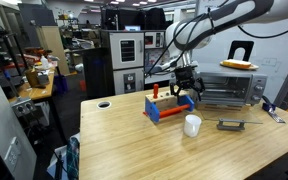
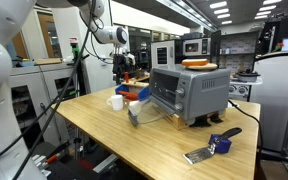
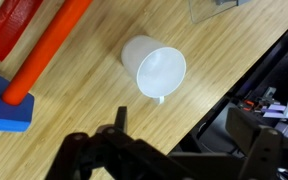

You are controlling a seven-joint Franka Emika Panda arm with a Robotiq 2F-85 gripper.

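A white mug [image 3: 154, 68] shows in the wrist view, seen from above and standing on the wooden table with its small handle toward the gripper side. In the first exterior view the mug [image 1: 192, 125] is in front of the blue rack. My gripper [image 1: 183, 91] hangs above and behind it, apart from everything on the table. Its two dark fingers are spread wide at the bottom of the wrist view, the left finger [image 3: 119, 155] and the right one well separated, with nothing between them.
A blue-sided rack [image 1: 170, 105] with red and orange rods stands behind the mug. A grey toaster oven [image 2: 189, 88] fills the right side, and a dark-handled spatula [image 2: 199, 155] lies in front of it. The table's left part is clear.
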